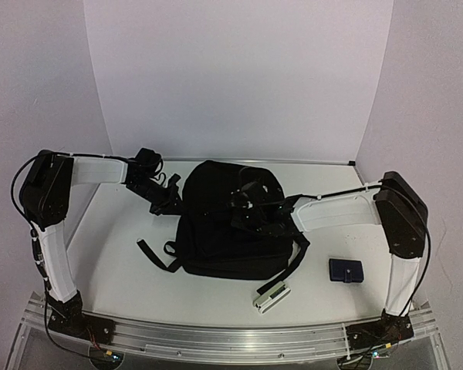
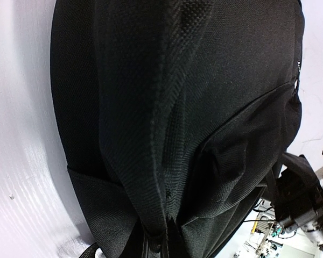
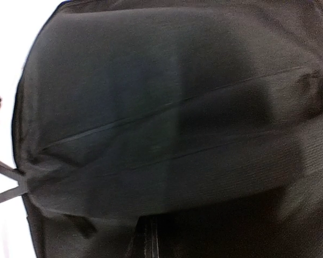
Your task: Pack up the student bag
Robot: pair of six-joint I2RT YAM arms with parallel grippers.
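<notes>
A black bag (image 1: 235, 266) lies open in the middle of the table, its flap toward the back. At the bag's left edge is my left gripper (image 1: 176, 206); in the left wrist view its fingertips (image 2: 175, 244) are shut on a fold of the bag's black fabric. My right gripper is over the bag's opening, its narrow fingers together and nothing visible between them. A dark blue wallet (image 1: 346, 270) rests on the table to the right. Near the bag's front right strap lies a pale, elongated case (image 1: 272, 297). What the bag holds inside is too dark to tell.
Bag straps (image 1: 158, 256) trail onto the table at the front left and front right. A metal rail (image 1: 231, 347) runs along the front edge. Bare white table (image 1: 119, 262) shows on the left side and behind the wallet.
</notes>
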